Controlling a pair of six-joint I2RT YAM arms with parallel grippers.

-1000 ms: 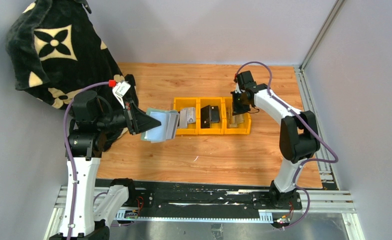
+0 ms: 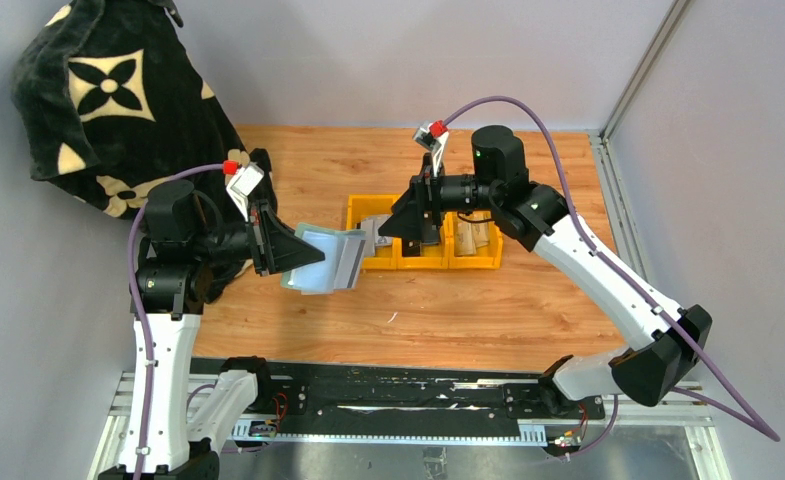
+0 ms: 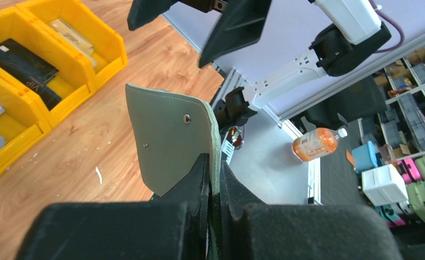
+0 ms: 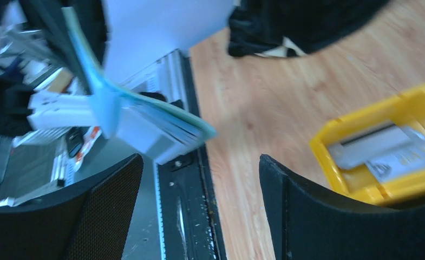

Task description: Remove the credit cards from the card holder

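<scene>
Raised above the left of the table is the pale green card holder [image 2: 308, 262], its left end pinched by my left gripper [image 2: 320, 257]. It spreads open toward the right in the top view, with grey-edged cards or sleeves [image 2: 351, 262] showing. The left wrist view shows its outer cover [image 3: 169, 130] with two snaps, standing up from the shut fingers [image 3: 196, 187]. My right gripper [image 2: 384, 229] is open and empty, just right of the holder and apart from it. From the right wrist view, the holder [image 4: 161, 119] looks blurred beyond the left finger [image 4: 102, 211].
A yellow bin [image 2: 495, 262] with three compartments stands behind, partly under the right gripper. Flat light items lie in its outer compartments and black boxes [image 3: 23, 67] in the middle one. A dark patterned cloth [image 2: 118, 120] hangs at the back left. The front table is clear.
My right arm has come left and up from over the bin's right compartment to beside the holder. The left gripper and holder have barely shifted.
</scene>
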